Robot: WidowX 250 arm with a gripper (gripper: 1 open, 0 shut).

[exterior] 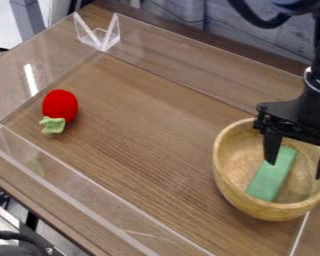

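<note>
My gripper [295, 146] hangs over the back right part of a tan bowl [236, 178], its black fingers pointing down and spread apart. A green oblong block [270, 178] lies in the bowl, just below and left of the fingers. I cannot tell whether anything is between them.
A red strawberry-like object [60, 107] with a pale green top lies at the left. A clear plastic item [97, 30] stands at the back left. The middle of the wooden table [136, 150] is bare.
</note>
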